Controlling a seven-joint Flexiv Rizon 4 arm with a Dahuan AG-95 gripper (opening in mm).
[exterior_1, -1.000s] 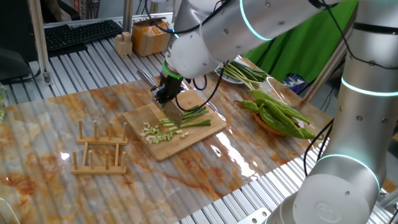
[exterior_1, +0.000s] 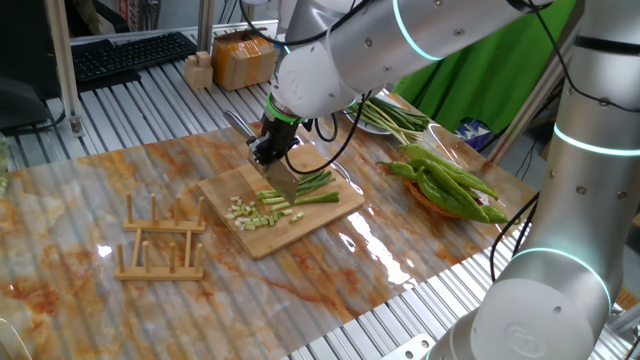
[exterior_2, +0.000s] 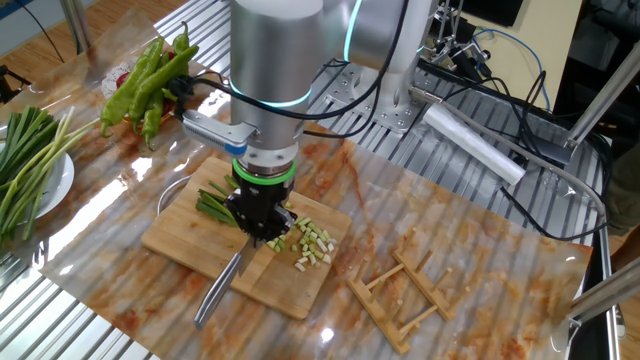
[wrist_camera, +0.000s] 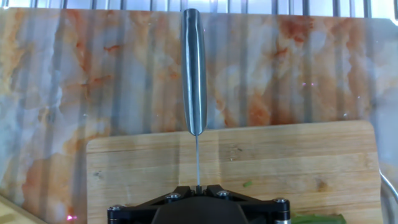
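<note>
A kitchen knife with a steel handle (wrist_camera: 194, 68) is clamped in my gripper, which is shut on it where blade and handle meet. In exterior view 1 the broad blade (exterior_1: 283, 184) points down over the wooden cutting board (exterior_1: 262, 241), among green stalks (exterior_1: 318, 197). Whether its edge touches the board cannot be told. Chopped pale-green pieces (exterior_2: 315, 240) lie scattered on the board beside the blade. The wrist view shows the handle reaching out past the board's edge, with the stalks (wrist_camera: 318, 219) only just in the lower part.
A wooden peg rack (exterior_1: 160, 250) stands apart from the board. Green peppers (exterior_1: 445, 185) fill a basket, and a plate of long green onions (exterior_2: 35, 165) lies near the table's edge. Bare marbled tabletop (exterior_1: 250, 300) surrounds the rack and the board's front.
The arm has shifted very slightly to the right and down in exterior view 1, the knife still held. The board, the cut pieces and the rack look unmoved.
</note>
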